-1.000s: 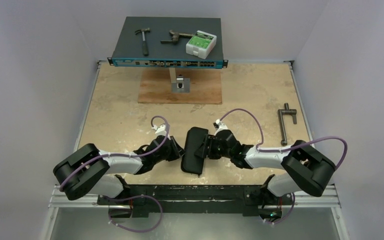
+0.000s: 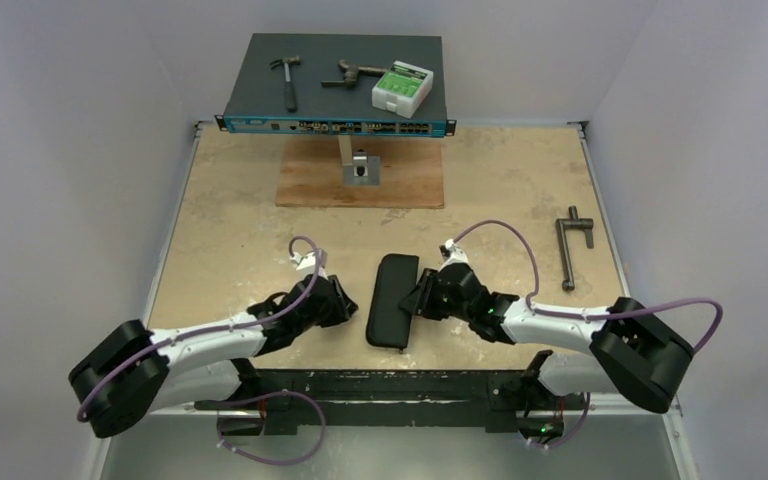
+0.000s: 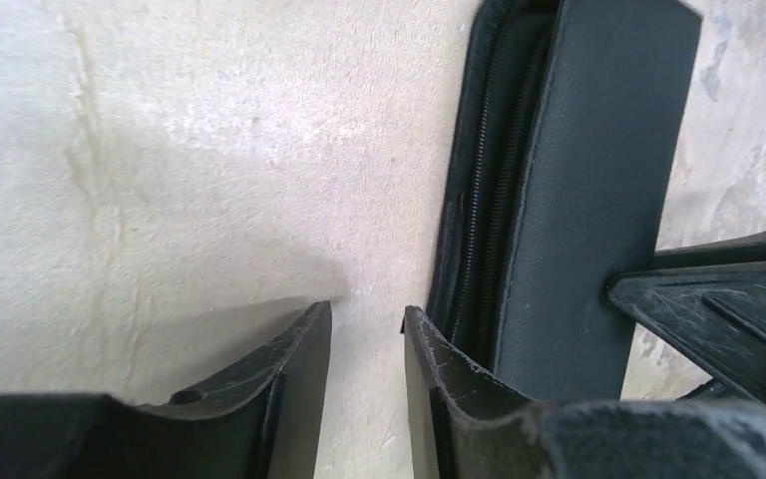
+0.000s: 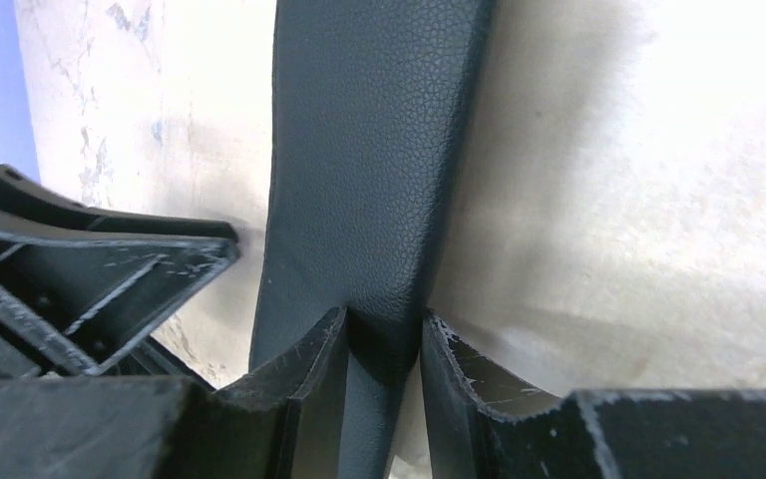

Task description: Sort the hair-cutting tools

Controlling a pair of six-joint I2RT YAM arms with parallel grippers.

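Note:
A long black zip case [image 2: 392, 300] stands on the table between my two arms, its zipped opening turned left and showing partly open teeth in the left wrist view. Left of it, my left gripper has its fingers apart and only bare table between them. My right gripper is at the case's right edge, its two fingers on either side of the smooth spine [image 4: 409, 215]. Whether they press on it is not clear. Inside the case, nothing can be made out. No cutting tools are visible.
Near the right wall lies a dark metal tool [image 2: 566, 250]. At the back, a raised dark box [image 2: 310, 85] carries a hammer [image 2: 289, 85], another tool [image 2: 352, 74] and a white-green box [image 2: 402, 90]. Open table lies behind both arms.
My left gripper has drawn back left, away from the case. The right gripper has shifted slightly right, and the case has moved slightly right too.

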